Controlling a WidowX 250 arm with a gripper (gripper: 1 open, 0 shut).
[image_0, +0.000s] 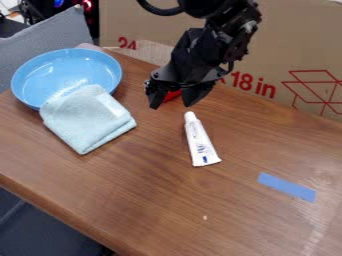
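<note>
My black gripper (174, 92) hangs in the upper middle of the camera view, open, over a red object (171, 97) that it mostly hides. A white tube (199, 140) lies on the wooden table just below and right of the gripper. A folded pale blue cloth (87, 122) lies to the left, beside a blue bowl (47, 67).
A strip of blue tape (286, 186) is stuck on the table at the right. A cardboard box (287, 50) stands along the back, and grey fabric (34, 35) is at the back left. The front and right of the table (160, 205) are otherwise clear.
</note>
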